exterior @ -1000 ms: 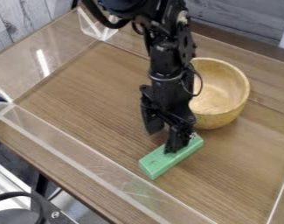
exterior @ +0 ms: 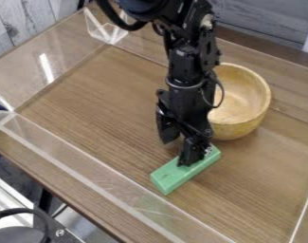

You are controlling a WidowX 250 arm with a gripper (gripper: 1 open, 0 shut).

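A black robot arm reaches down from the top of the camera view to the gripper [exterior: 186, 133], whose fingers are low over a bright green oblong block [exterior: 175, 177] lying on the wooden table [exterior: 81, 114]. The gripper is open, at the block's upper right end, partly covering it. Whether the fingers touch the block is hard to tell.
A round tan bowl [exterior: 244, 100] stands just right of the arm, partly behind it. The left and lower right of the table are clear. Cables and dark equipment sit at the lower left edge.
The arm's wrist and gripper have shifted slightly over the last second, with its upper housing turning a little to the right. The green block looks unmoved.
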